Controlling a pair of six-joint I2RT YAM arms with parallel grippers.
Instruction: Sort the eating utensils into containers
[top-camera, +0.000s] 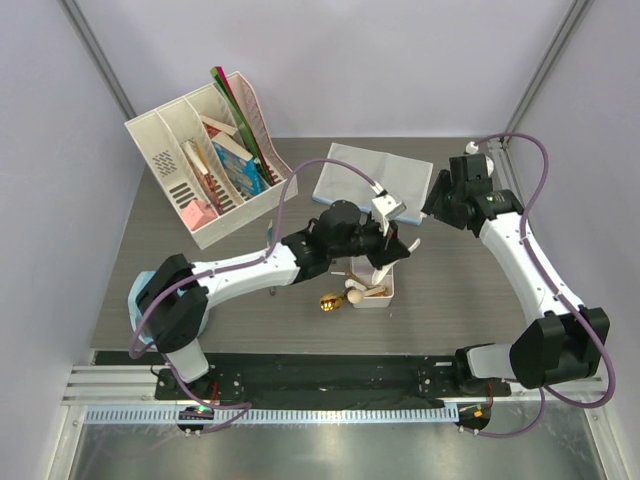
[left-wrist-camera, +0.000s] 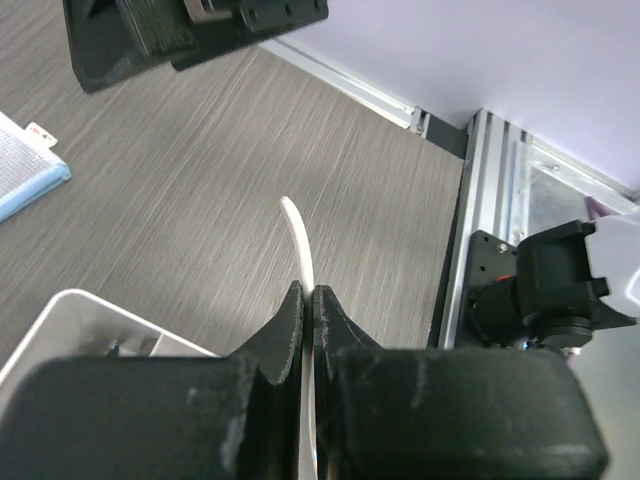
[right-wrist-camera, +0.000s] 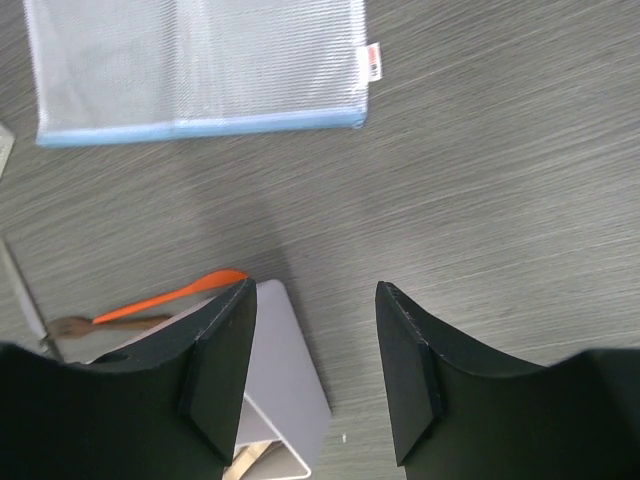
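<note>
My left gripper is shut on a thin white utensil (left-wrist-camera: 297, 235), slanted above the small white container (top-camera: 373, 300), which holds wooden and white pieces. A gold utensil (top-camera: 331, 301) lies left of the container. In the right wrist view, an orange utensil (right-wrist-camera: 165, 295), a wooden one (right-wrist-camera: 72, 326) and a metal one (right-wrist-camera: 20, 285) lie beside the container. My right gripper hangs open over the table with nothing between its fingers, right of the left one.
A grey mesh pouch lies at the back centre. A large white organiser (top-camera: 163, 150) with boxes stands at the back left. A light-blue object (top-camera: 140, 305) is partly behind the left arm. The table's right side is clear.
</note>
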